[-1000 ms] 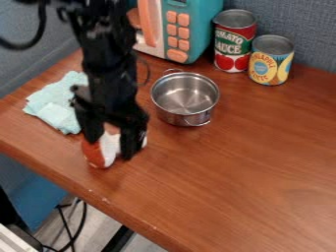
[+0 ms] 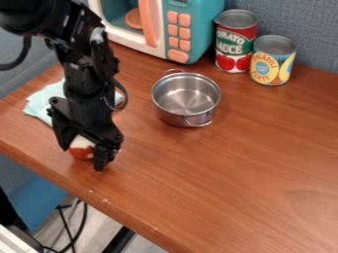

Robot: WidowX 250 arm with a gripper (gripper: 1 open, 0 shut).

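Note:
My black gripper [image 2: 93,148] is low at the left front of the wooden table, over a red and white object [image 2: 81,151] that it mostly hides. Whether the fingers are shut on that object I cannot tell. Behind the arm lies a pale cloth [image 2: 42,99], partly hidden.
A steel pot [image 2: 185,99] stands right of the arm. A tomato can [image 2: 234,42] and a yellow can [image 2: 272,61] stand at the back, beside a teal toy microwave [image 2: 196,22]. The table's right and front [image 2: 238,178] are clear. Cables hang below the left edge.
My gripper has shifted left and slightly down the frame; less of the red and white object shows now.

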